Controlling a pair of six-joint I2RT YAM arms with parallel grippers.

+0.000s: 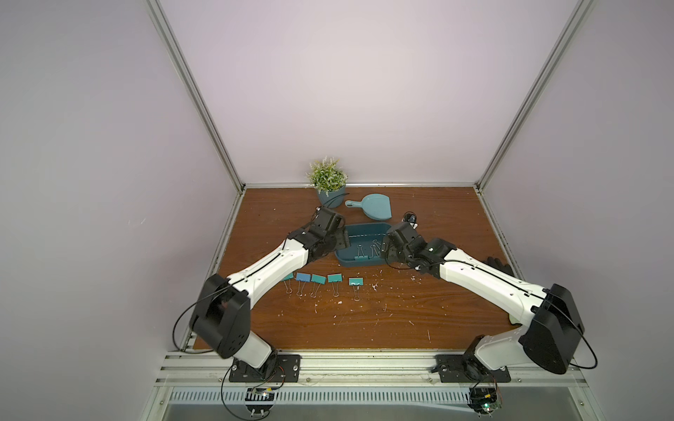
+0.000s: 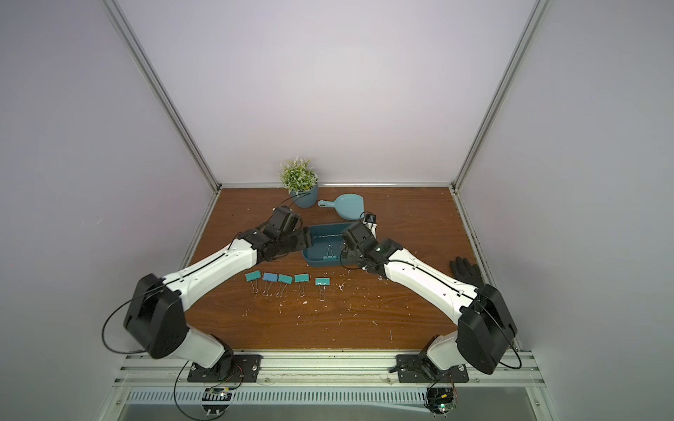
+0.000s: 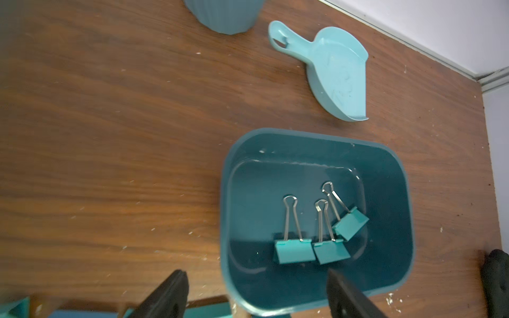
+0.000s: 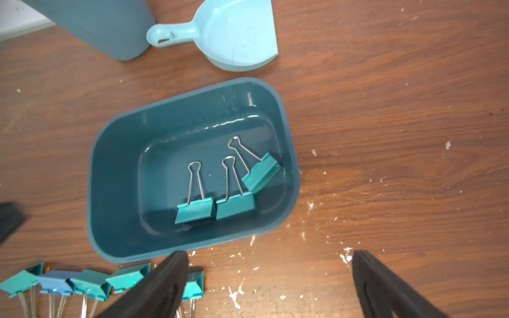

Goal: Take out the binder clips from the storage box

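A dark teal storage box [image 4: 159, 122] holds three teal binder clips [image 3: 294, 250] with silver handles, lying flat toward its near side. In the left wrist view my left gripper hovers over the box's left part, its fingers apart and empty. My right gripper is over the box's near right side, open with nothing between its fingers. Several more clips [image 4: 92, 283], teal and blue, lie in a row on the table in front of the box.
A light blue dustpan [image 2: 349, 206] and a potted plant [image 1: 330, 193] stand behind the box. Black gloves [image 2: 464, 272] lie at the right edge. Small white scraps are scattered on the table's front part.
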